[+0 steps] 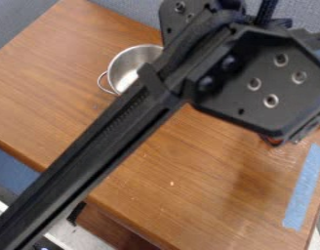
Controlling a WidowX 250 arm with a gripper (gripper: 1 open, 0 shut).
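Note:
A steel pot [125, 63] with loop handles sits on the wooden table [163, 186], partly covered by the black robot arm [98, 146] that crosses the view diagonally to the upper right. The gripper's fingertips are hidden behind the arm's dark plate, so whether it is open or shut does not show. A small patch of red shows at the plate's lower right edge; the rest of that red object is hidden.
A strip of blue tape [303, 186] lies on the right side of the table. The lower middle and upper left of the table are clear. Grey-blue surfaces border the table at the back and left.

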